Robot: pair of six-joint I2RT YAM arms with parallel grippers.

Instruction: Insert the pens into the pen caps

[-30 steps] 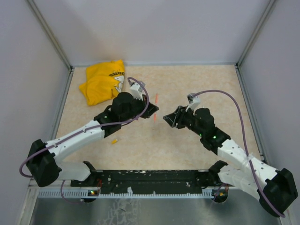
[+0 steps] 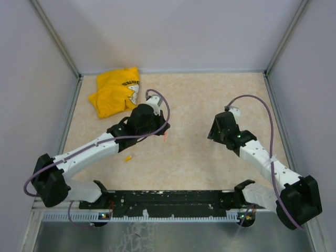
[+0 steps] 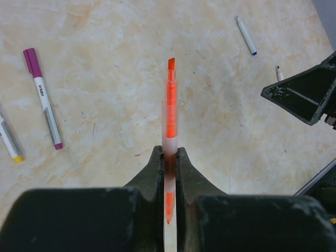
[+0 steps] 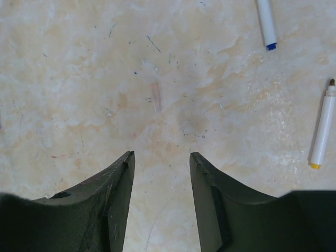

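My left gripper is shut on an orange pen (image 3: 171, 121) in a clear sleeve, held upright in the left wrist view with orange tip at each end. My right gripper stands open and empty, right of the left one in the top view. In the left wrist view a purple-capped pen (image 3: 44, 100) and a yellow-ended pen (image 3: 8, 137) lie at the left; a blue-ended white pen (image 3: 246, 37) lies at upper right. In the right wrist view lie a blue-ended pen (image 4: 265, 21) and a yellow-ended pen (image 4: 323, 124) with dark tip exposed.
A yellow cloth (image 2: 110, 92) lies at the back left of the table. Walls border the table at the sides and back. The middle and front right look clear.
The right gripper has moved away to the right and its arm straightened. My left gripper, holding the orange pen, has shifted slightly left and toward the front compared with a second ago.
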